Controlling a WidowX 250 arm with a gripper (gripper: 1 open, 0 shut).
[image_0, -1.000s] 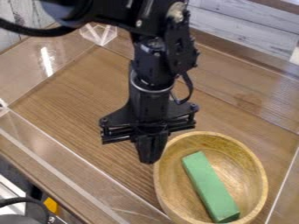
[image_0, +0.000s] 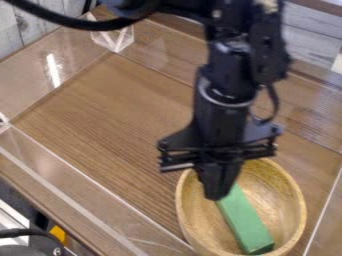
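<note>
A black gripper (image_0: 214, 178) hangs over the left rim of a round wooden bowl (image_0: 194, 222) at the bottom right. It is shut, with nothing visible between its fingers, though motion blur softens their outline. A green block (image_0: 246, 222) lies in the bowl, partly hidden behind the gripper.
The wooden table (image_0: 94, 120) is clear to the left and behind. A clear plastic piece (image_0: 110, 35) stands at the back left. Cables and a yellow object (image_0: 58, 234) lie off the table's edge at the bottom left.
The arm and gripper have moved to the right, from beside the bowl to over it. The bowl and block have not visibly moved.
</note>
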